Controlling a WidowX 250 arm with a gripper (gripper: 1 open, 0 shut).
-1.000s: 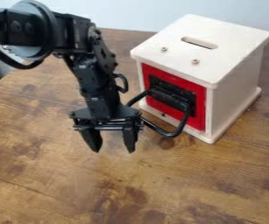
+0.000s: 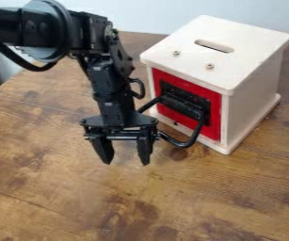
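A black robot arm reaches down from the upper left, its gripper (image 2: 122, 152) pointing downward over bare table, left of and in front of a wooden box (image 2: 237, 66). The two fingers stand apart with nothing seen between them. The box has a slot in its flat top and a red front panel (image 2: 173, 110) carrying a black fitting (image 2: 187, 100), from which a black handle juts out behind the gripper.
The brown wooden table (image 2: 58, 188) is clear across the front and left. A pale wall shows at the top left.
The arm and gripper have shifted slightly to the right and a little up. The box stands in the same place.
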